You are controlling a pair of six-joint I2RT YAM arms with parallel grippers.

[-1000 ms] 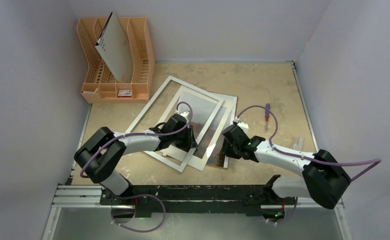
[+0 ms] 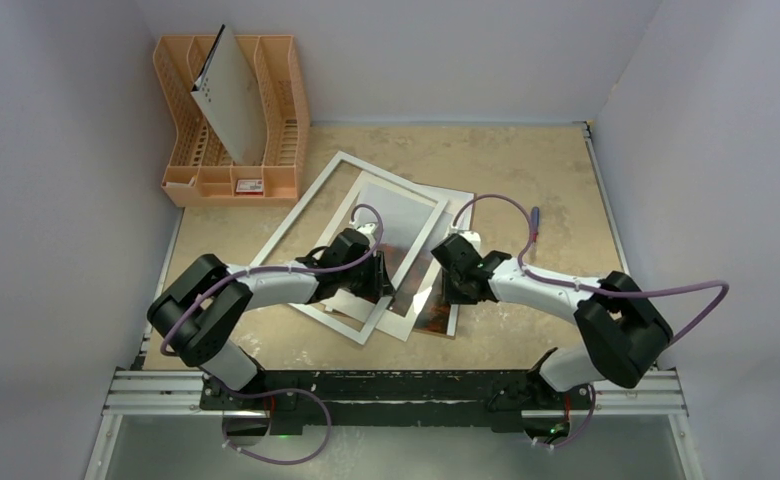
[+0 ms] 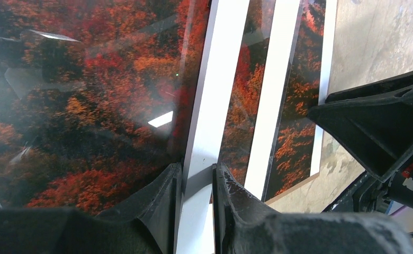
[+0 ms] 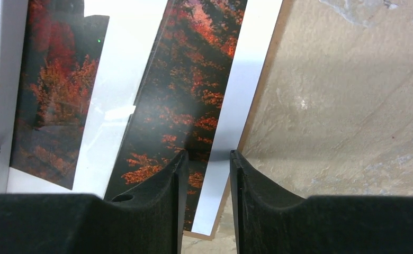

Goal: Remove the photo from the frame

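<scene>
The white frame (image 2: 296, 210) lies tilted on the table. Under and right of it are a white mat (image 2: 399, 326) and the photo (image 2: 434, 318) of red and orange trees, its white-bordered right edge uncovered. My left gripper has its fingers on either side of the frame's right bar; whether they press on it is unclear. Over the photo's right border, my right gripper is part open, a gap showing between its fingers. One finger (image 4: 181, 172) is over the picture, the other just outside the edge. Both arms hide parts of the stack from above.
A brown backing edge (image 4: 257, 87) shows along the photo's right border. The screwdriver (image 2: 535, 222) lies to the right, with bare table around it. An orange file rack (image 2: 284, 180) holding a white folder (image 2: 231, 100) stands at the back left.
Over the last second my right gripper has shifted left and slightly back, from beyond the photo's right edge to over its border. The left arm and the stack look unmoved.
</scene>
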